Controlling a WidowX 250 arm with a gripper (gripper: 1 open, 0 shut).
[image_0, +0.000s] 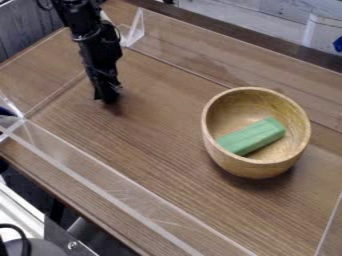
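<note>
My black gripper (106, 92) hangs low over the wooden table on the left side, its fingertips at or very near the tabletop, shut with nothing visible between them. To the right, a wooden bowl (278, 158) holds a green block (251, 137) lying inside it, well apart from the gripper.
The wooden table (147, 170) is bare in the middle and front, with wide free room between gripper and bowl. Clear tape or plastic strips run along the left and back. The table's left edge shows at lower left, with dark cables and white material beyond.
</note>
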